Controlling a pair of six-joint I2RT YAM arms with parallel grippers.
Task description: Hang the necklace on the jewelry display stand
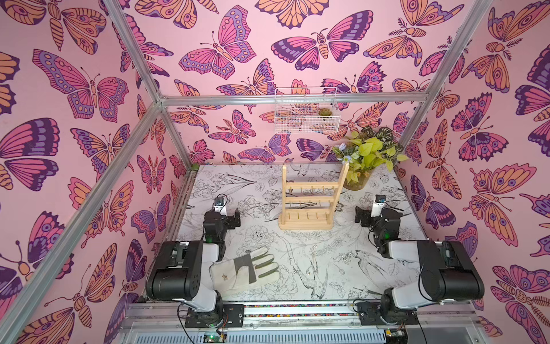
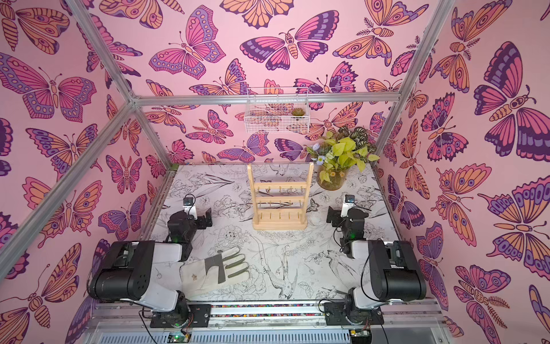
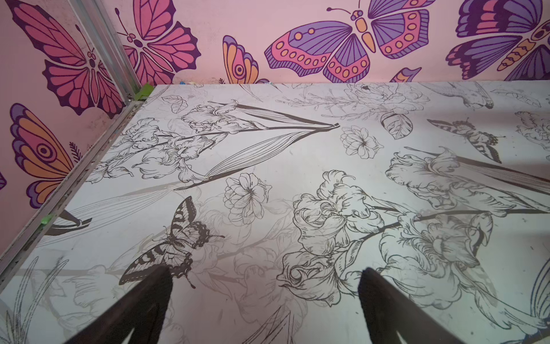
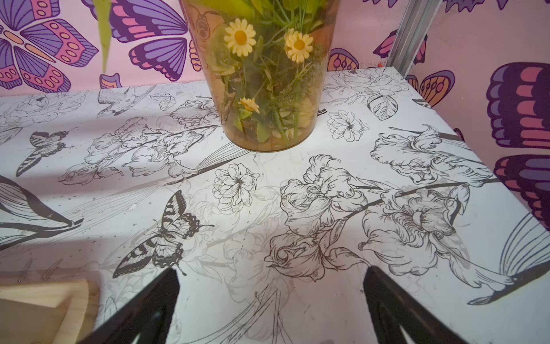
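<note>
The wooden jewelry stand (image 1: pixel 306 218), with crossbars and small pegs, is upright near the table's middle; no necklace can be made out on it or elsewhere. Its corner (image 4: pixel 86 304) shows at the lower left of the right wrist view. To the stand's left, my left gripper is held over bare table, its dark fingers (image 3: pixel 146 304) wide apart. My right gripper is on the stand's other side, likewise open and empty. Both are apart from the stand.
A grey and white work glove (image 1: pixel 246 270) lies at the front left by the left arm. A potted plant (image 4: pixel 269 103) occupies the back right. A white wire basket (image 1: pixel 306 123) is mounted at the rear. The front middle of the table is clear.
</note>
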